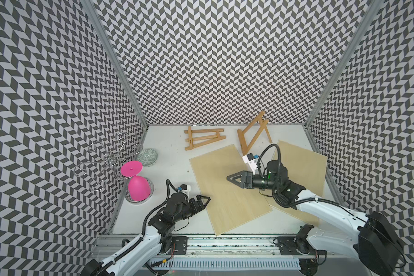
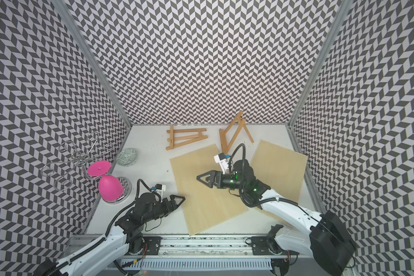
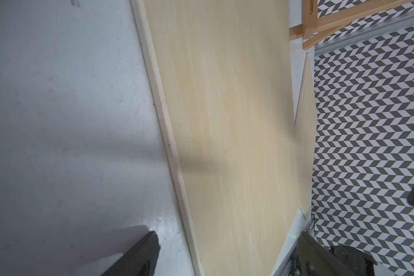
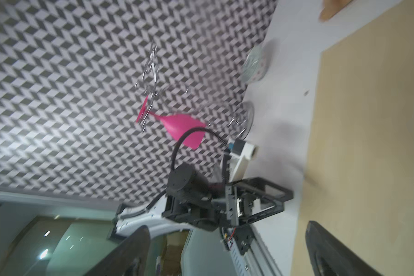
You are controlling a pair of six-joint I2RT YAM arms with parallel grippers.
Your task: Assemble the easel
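Observation:
Two wooden frame pieces lie at the back of the table: a flat one left of centre and a splayed one right of it. Two pale plywood boards lie in front, a centre board and a right board. My left gripper is low over the centre board's left edge, its fingers apart and empty in the left wrist view. My right gripper is above the centre board, pointing left, its fingers apart and empty in the right wrist view, which is blurred.
At the left stand a pink object on a metal base, wire loops with a pink disc, and a pale green round item. Patterned walls enclose the table on three sides. Bare table shows left of the centre board.

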